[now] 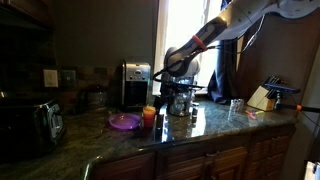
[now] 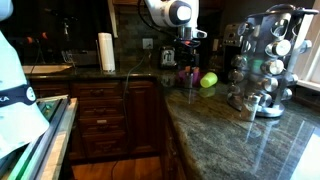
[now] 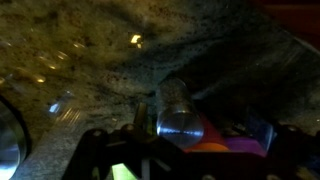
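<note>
In the wrist view a small jar with a round silvery lid point(image 3: 180, 127) stands between the spread fingers of my gripper, with no clear sign of contact. Just beyond its lid show orange and pink-purple items, plus a bright green edge. In exterior view 1 my gripper point(image 1: 164, 101) hangs above the counter, near an orange cup point(image 1: 149, 116) and a purple plate point(image 1: 125, 122). The jar is hard to make out there. Exterior view 2 has a purple item point(image 2: 187, 73) beneath the gripper and a yellow-green cup point(image 2: 208, 79) beside it.
A rotating rack of jars point(image 2: 266, 60) stands on the counter, with a lone shaker point(image 2: 250, 107) before it. A silver-fronted appliance point(image 1: 137, 86) is behind the cup. Farther right are a knife block point(image 1: 262, 99) and clear glasses point(image 1: 237, 106). The near counter point(image 2: 215, 145) is bare.
</note>
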